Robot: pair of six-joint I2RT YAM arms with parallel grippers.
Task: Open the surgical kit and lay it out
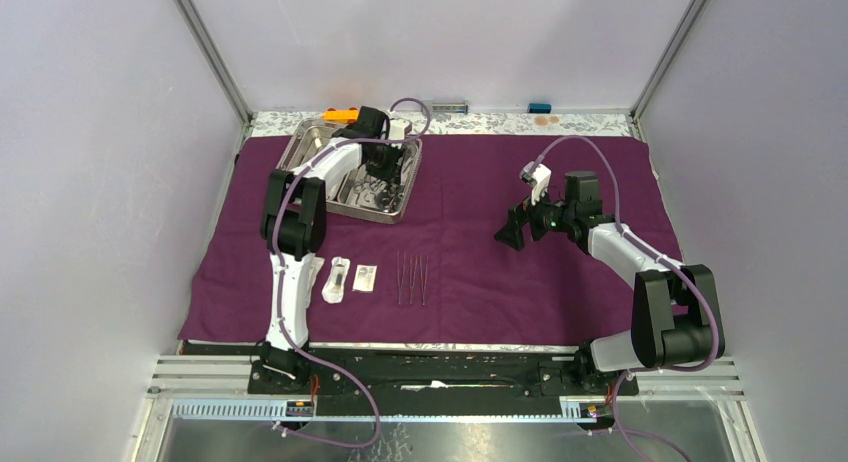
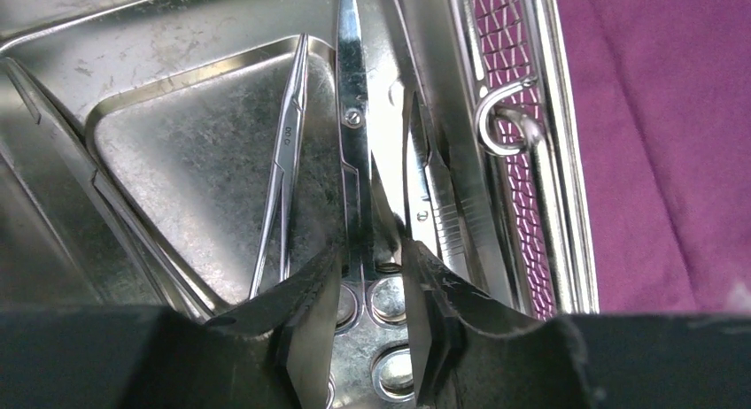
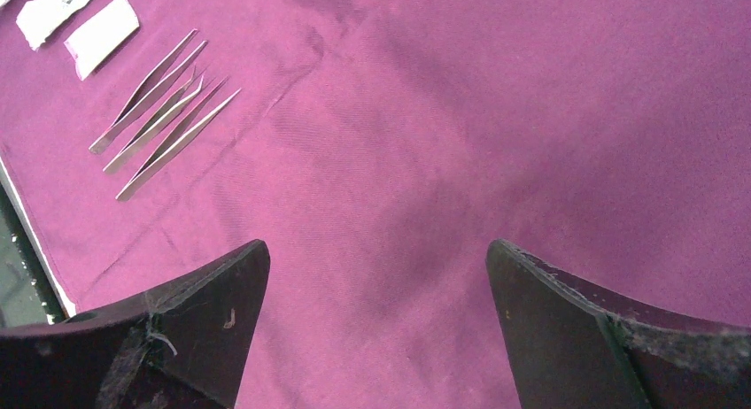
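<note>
The metal tray (image 1: 347, 214) stands at the back left with steel instruments inside. Over its right part is my left gripper, fingers partly open. Scissors (image 2: 352, 152) lie lengthwise beneath the gap, their finger rings showing between and below the fingers; no grip on them shows. Left of them rests a slim clamp-like instrument (image 2: 282, 161), and to the right a ridged handle (image 2: 445, 219) lies along the tray wall. Tweezers (image 3: 164, 117) lie in a row on the cloth. My right gripper (image 1: 515, 229) hovers over the cloth, wide open and empty.
White packets (image 1: 336, 280) sit left of the tweezers, partly beside the left arm. A folded wire handle (image 2: 509, 117) stands at the tray's right wall. The purple cloth (image 1: 480, 182) is clear through the middle and right.
</note>
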